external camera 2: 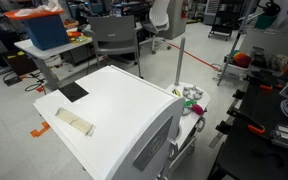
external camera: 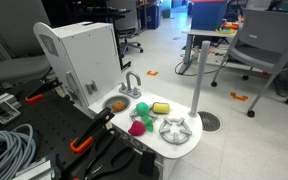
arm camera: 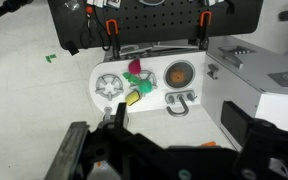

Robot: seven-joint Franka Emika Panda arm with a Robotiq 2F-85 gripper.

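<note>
In the wrist view my gripper stands open, its two dark fingers wide apart with nothing between them. Beyond them lies a white toy-kitchen counter (arm camera: 164, 107). On it a dark pink item (arm camera: 134, 58), a green item (arm camera: 145, 87) and a yellow block (arm camera: 133, 98) sit between a grey burner (arm camera: 110, 85) and the sink. A brown round thing (arm camera: 179, 74) is inside the sink. The grey faucet (external camera: 131, 83) rises behind the basin. Neither exterior view clearly shows the gripper.
A tall white cabinet (external camera: 82, 60) flanks the counter on the sink side; a thin white post (external camera: 200, 78) stands at the burner side. Black table (external camera: 49, 125) runs along the front, with coiled cables (external camera: 11, 153) on it. Chairs stand farther back.
</note>
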